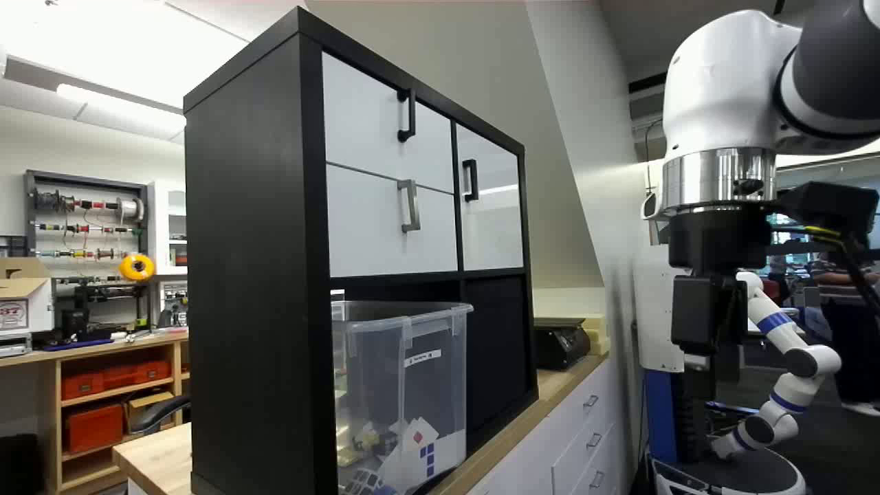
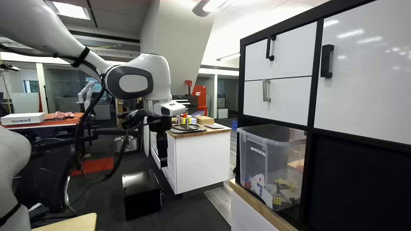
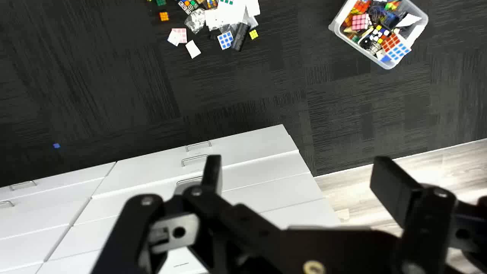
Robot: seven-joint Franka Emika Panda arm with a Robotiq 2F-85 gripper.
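My gripper stands open in the wrist view, its two black fingers (image 3: 392, 189) wide apart and nothing between them. It points down over white drawers and dark carpet. In exterior view 2 the gripper (image 2: 162, 158) hangs in free air, left of the black-framed cabinet and apart from it. The cabinet (image 1: 247, 247) has white fronts with dark handles, and one lower drawer handle (image 1: 410, 206) is grey. All its fronts look closed. A clear plastic bin (image 2: 252, 154) with some puzzle cubes in it sits in the lower left compartment.
On the floor, a clear bin (image 3: 413, 34) full of puzzle cubes stands apart from several loose cubes and papers. A black box (image 2: 141, 194) lies below the arm. A white drawer unit (image 2: 202, 158) stands behind the gripper. Air between arm and cabinet is clear.
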